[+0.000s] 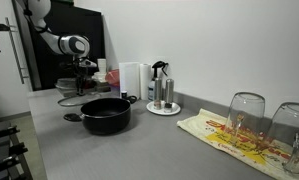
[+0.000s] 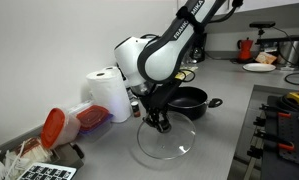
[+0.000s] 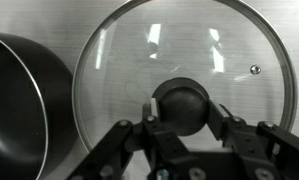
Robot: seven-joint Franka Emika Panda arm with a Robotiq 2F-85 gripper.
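Observation:
The clear glass lid (image 3: 234, 55), with its metal rim and round black knob (image 3: 180, 106), fills much of the wrist view. My gripper is shut on that knob, one finger at each side. In exterior view 2 the lid (image 2: 167, 145) hangs under the gripper (image 2: 157, 122), beside the black pot (image 2: 193, 105); whether its rim touches the table is hard to tell. The open pot (image 1: 107, 116) stands on the table in exterior view 1, with the lid (image 1: 77, 100) behind it to the left.
A white plate (image 1: 164, 109) with bottles stands behind the pot. Two upturned glass jars (image 1: 246, 112) are at the right by a patterned cloth (image 1: 214, 130). A dish rack (image 2: 24, 165) and red-lidded container (image 2: 64, 125) lie left in exterior view 2. The middle table is clear.

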